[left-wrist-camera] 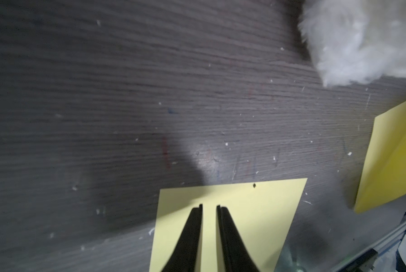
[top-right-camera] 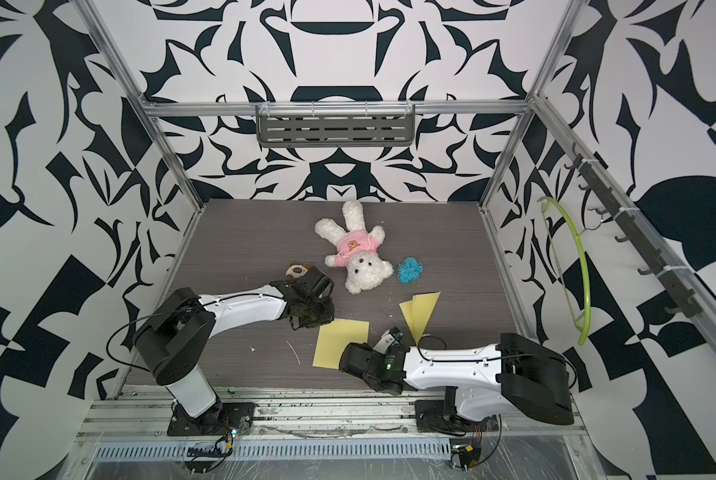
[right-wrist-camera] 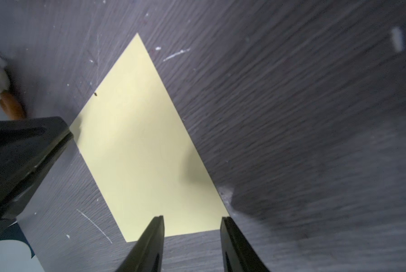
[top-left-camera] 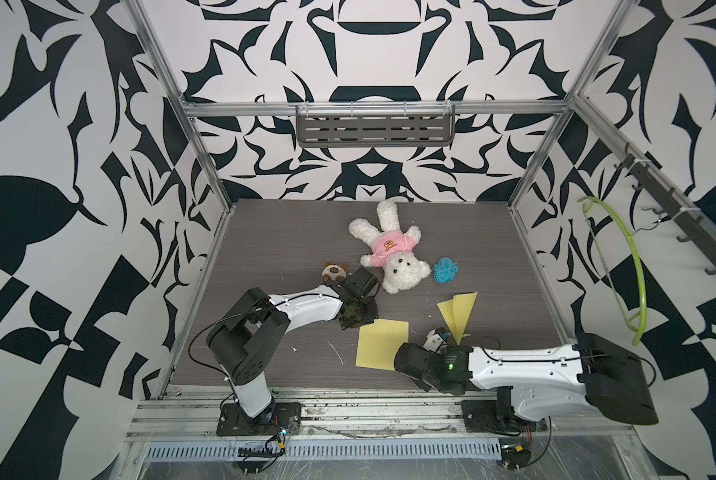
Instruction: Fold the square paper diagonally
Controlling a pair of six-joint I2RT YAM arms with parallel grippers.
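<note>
A flat yellow square paper [top-left-camera: 380, 340] lies on the dark table [top-right-camera: 453, 240], its corners in view in the right wrist view [right-wrist-camera: 144, 149]. My left gripper hangs above its back edge, fingers a small gap apart, nothing seen between them. My right gripper is over the paper's edge on the right, open, with nothing between its fingers. A dark part of the left arm [right-wrist-camera: 17, 163] reaches in beside one paper corner.
A folded yellow paper [top-left-camera: 459, 312] lies to the right. Behind are a white bear in pink [top-left-camera: 401, 269], a blue fluffy ball [top-left-camera: 445, 269] and a brown toy [top-left-camera: 334, 270]. The back corners of the table are clear.
</note>
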